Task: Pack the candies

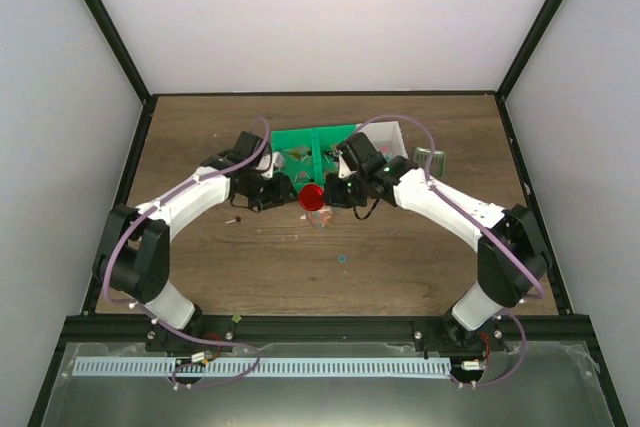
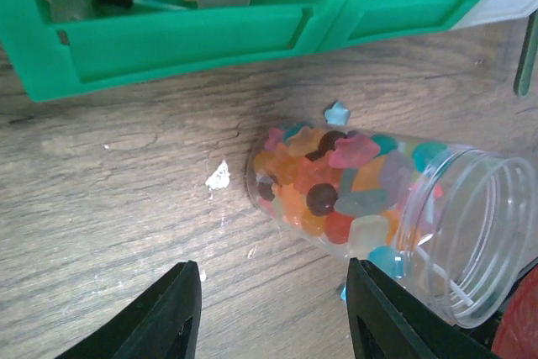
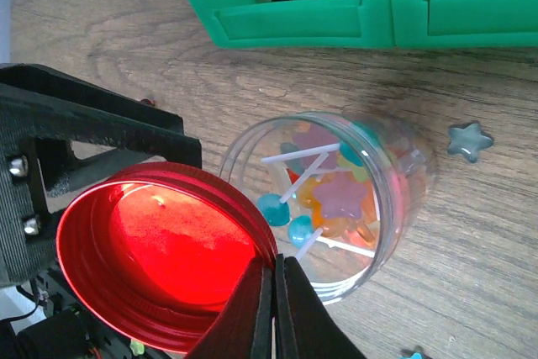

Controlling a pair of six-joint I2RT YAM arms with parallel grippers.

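The clear jar (image 2: 324, 187), filled with colourful candies and white sticks, stands uncapped on the table. Its red lid (image 3: 181, 250) is pinched at the rim by my right gripper, beside the jar's mouth, with the lid's hollow side facing that gripper's camera. From above, the lid (image 1: 311, 197) hangs between the two grippers and covers much of the jar. My left gripper is part open, nothing between its fingertips, with the jar just beyond its right finger. The right wrist view shows a left finger (image 3: 160, 145) close to the lid's far edge.
Behind the jar sits a green divided tray (image 2: 185, 48) with candies and sticks, and a white bin (image 1: 393, 132) adjoins it. Loose star candies, including a grey-blue one (image 3: 470, 141), lie near the jar. A grey-green slatted object (image 1: 430, 161) stands right. The front table is clear.
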